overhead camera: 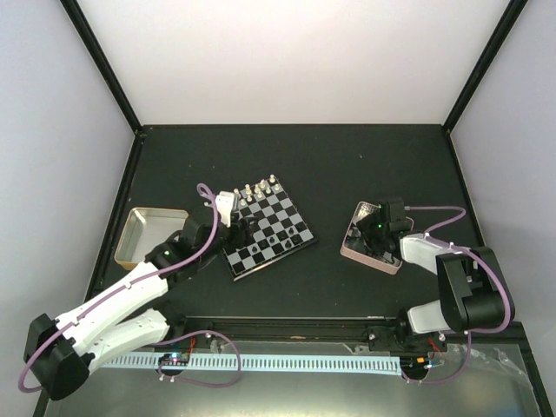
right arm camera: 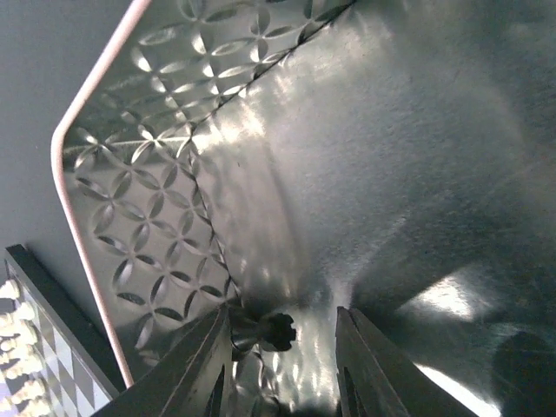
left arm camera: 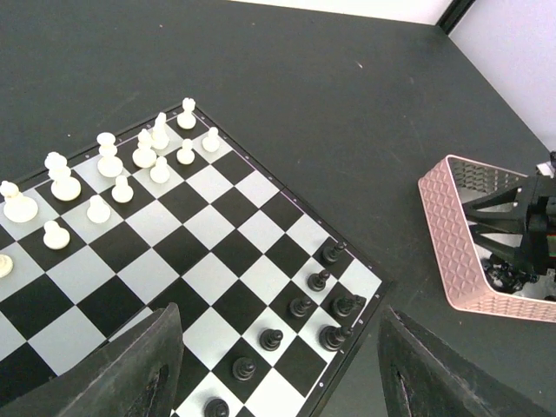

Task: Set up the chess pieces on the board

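The chessboard (overhead camera: 268,228) holds white pieces along its far-left edge and several black pieces on the right side, seen closely in the left wrist view (left arm camera: 234,208). My left gripper (overhead camera: 241,228) hangs over the board's left part, fingers apart and empty (left arm camera: 280,365). My right gripper (overhead camera: 371,228) is down inside the pink bin (overhead camera: 369,265), which holds black pieces. In the right wrist view a black piece (right arm camera: 269,332) lies by the bin wall between or just beside my part-open right fingertips (right arm camera: 278,330).
An empty tan tray (overhead camera: 149,234) stands left of the board. Dark mat is clear behind the board and between board and bin. Side walls bound the table.
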